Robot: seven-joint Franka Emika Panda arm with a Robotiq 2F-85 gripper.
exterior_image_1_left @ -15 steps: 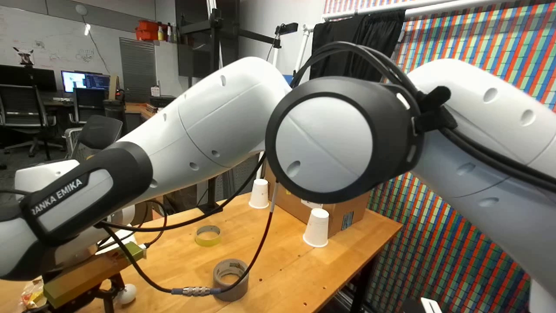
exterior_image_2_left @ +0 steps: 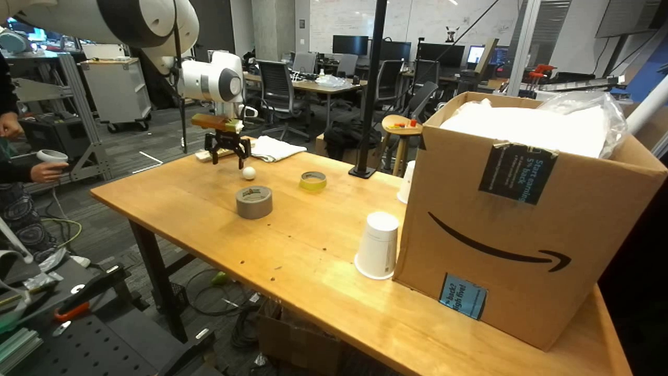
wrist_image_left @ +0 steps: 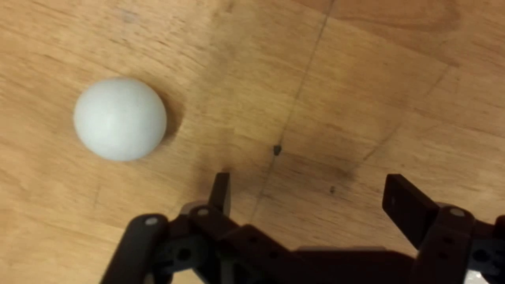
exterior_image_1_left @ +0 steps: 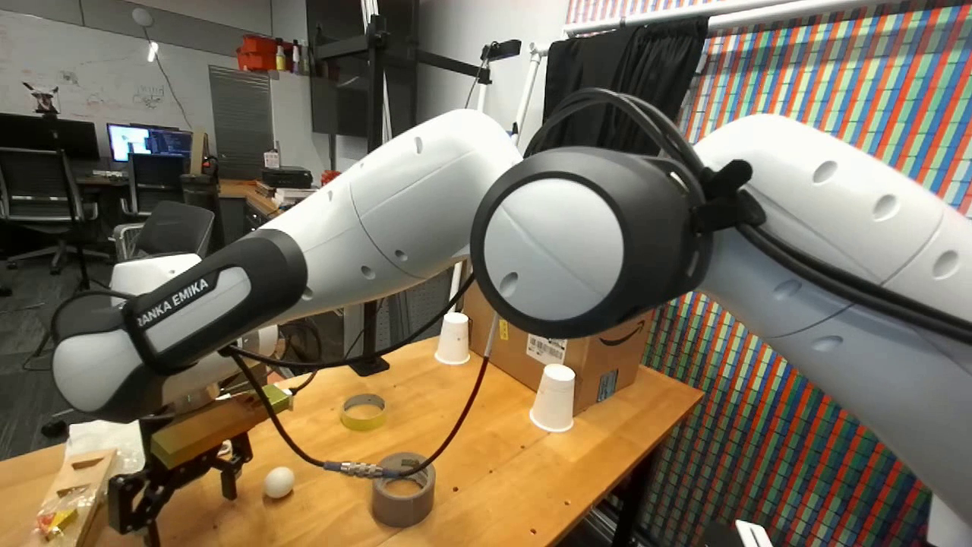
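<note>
A white ball point(wrist_image_left: 120, 119) rests on the wooden table point(wrist_image_left: 303, 71), left of and ahead of my gripper in the wrist view. The fingers are open and spread wide, with only bare wood showing between the fingers. In exterior view 1 the ball point(exterior_image_1_left: 279, 482) sits just right of the gripper point(exterior_image_1_left: 188, 510), apart from it. From exterior view 2, the ball point(exterior_image_2_left: 249, 173) shows close beside the right finger of the gripper point(exterior_image_2_left: 228, 162).
A grey tape roll point(exterior_image_2_left: 254, 202) and a yellow tape roll point(exterior_image_2_left: 313, 181) lie near the ball. Upside-down white cups point(exterior_image_2_left: 378, 245) stand by a large cardboard box point(exterior_image_2_left: 488, 263). A white cloth point(exterior_image_2_left: 275, 149) and a wooden piece point(exterior_image_1_left: 82, 474) lie behind the gripper.
In exterior view 1 the arm and gripper have shifted right and toward the back. The ball has also moved right and back across the table, and the gap to the gripper is wider.
</note>
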